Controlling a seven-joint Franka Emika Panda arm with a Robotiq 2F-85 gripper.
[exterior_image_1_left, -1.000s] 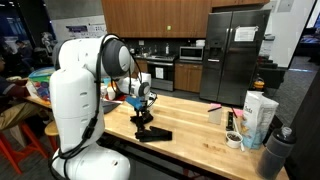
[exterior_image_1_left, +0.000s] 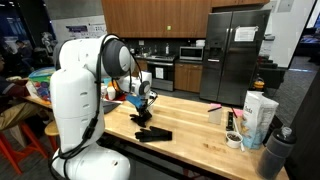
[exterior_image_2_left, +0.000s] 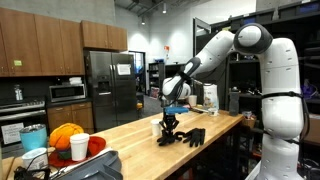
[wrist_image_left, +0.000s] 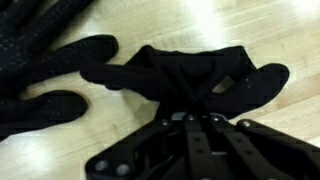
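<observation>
Two black gloves are on the wooden table. One glove (wrist_image_left: 245, 95) is bunched up at the fingertips of my gripper in the wrist view, with its fingers splayed to both sides. My gripper is shut on its fabric; the fingertips themselves are covered by the dark cloth. The other glove (wrist_image_left: 45, 75) lies flat to the left in the wrist view, apart from my gripper. In exterior view 1 this flat glove (exterior_image_1_left: 154, 134) is nearer the table's front edge than my gripper (exterior_image_1_left: 142, 112).
Toward the table's right end stand a white bag (exterior_image_1_left: 259, 120), a dark canister (exterior_image_1_left: 275, 155) and a small cup (exterior_image_1_left: 233, 139). A red tray (exterior_image_2_left: 88, 157) with a white container (exterior_image_2_left: 79, 148) is in exterior view 2. Mid-table is mostly clear.
My gripper has closed on the glove. My gripper stays low over the table at almost the same place, and the flat glove has not moved.
</observation>
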